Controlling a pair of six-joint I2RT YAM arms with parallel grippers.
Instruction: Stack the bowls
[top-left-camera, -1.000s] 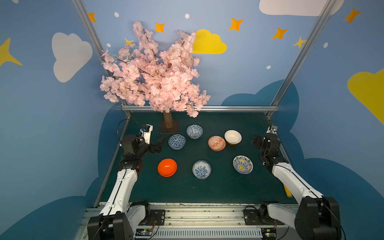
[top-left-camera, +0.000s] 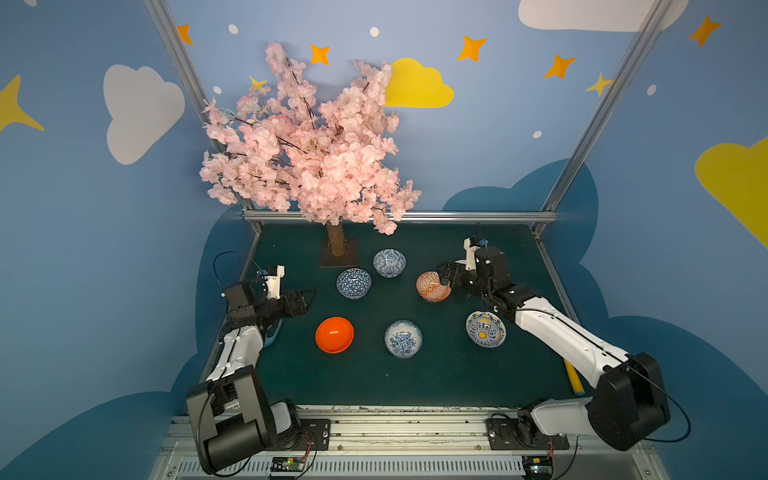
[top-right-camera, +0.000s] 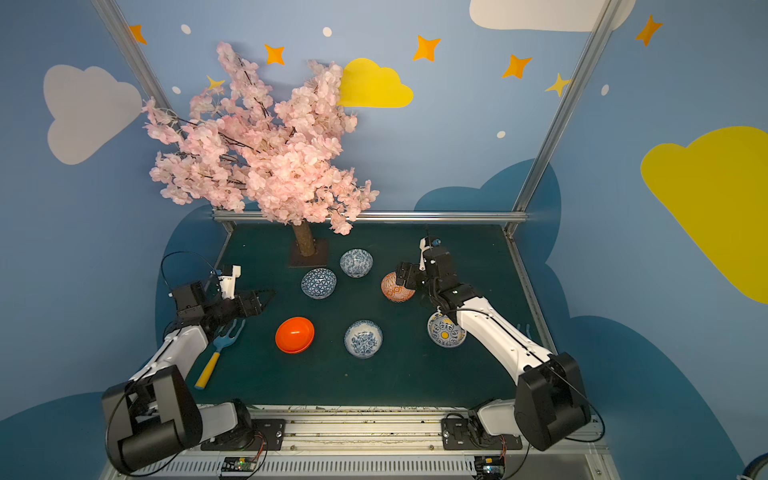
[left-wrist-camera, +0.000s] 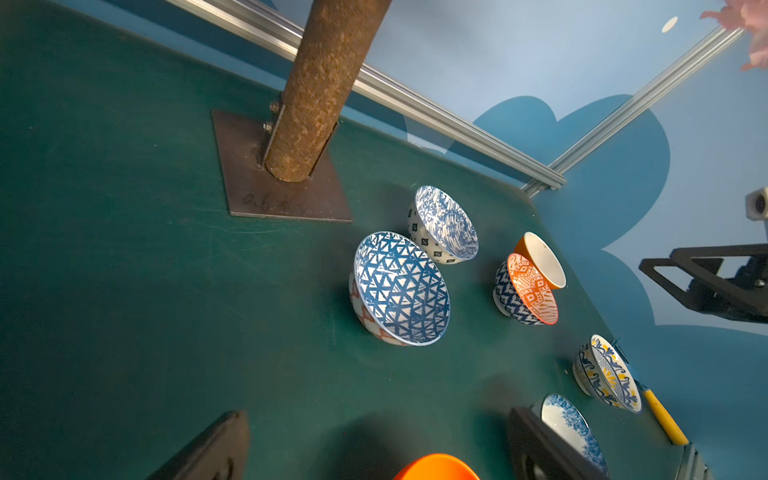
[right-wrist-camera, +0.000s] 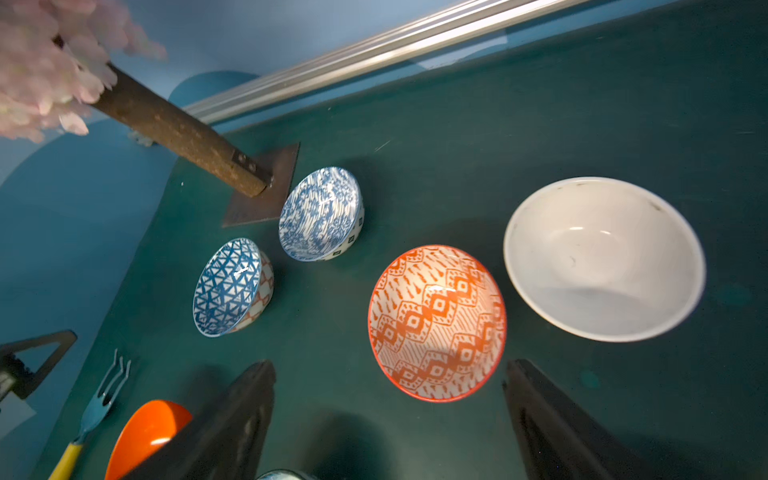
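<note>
Seven bowls stand apart on the dark green table. An orange-patterned bowl (right-wrist-camera: 437, 324) lies ahead of my open right gripper, nothing between its fingers. Close beside it is a white-lined bowl (right-wrist-camera: 605, 256), hidden under the right arm in the top left view. Toward the tree are a blue triangle-patterned bowl (top-left-camera: 353, 283) and a blue-and-white bowl (top-left-camera: 389, 262). Nearer the front sit a plain orange bowl (top-left-camera: 334, 335), a blue floral bowl (top-left-camera: 403, 339) and a yellow-and-blue bowl (top-left-camera: 485, 329). My left gripper is open and empty, left of the bowls.
The blossom tree's trunk (left-wrist-camera: 324, 88) rises from a metal base plate (top-left-camera: 339, 253) at the back left. A blue fork with a yellow handle (top-right-camera: 209, 369) lies by the left arm. Another yellow handle (top-left-camera: 573, 377) lies at the right edge. The front centre holds the blue floral bowl.
My right arm has swung left, over the white-lined bowl and up to the orange-patterned one. My left arm has drawn back slightly left and toward the front. The bowls have not moved.
</note>
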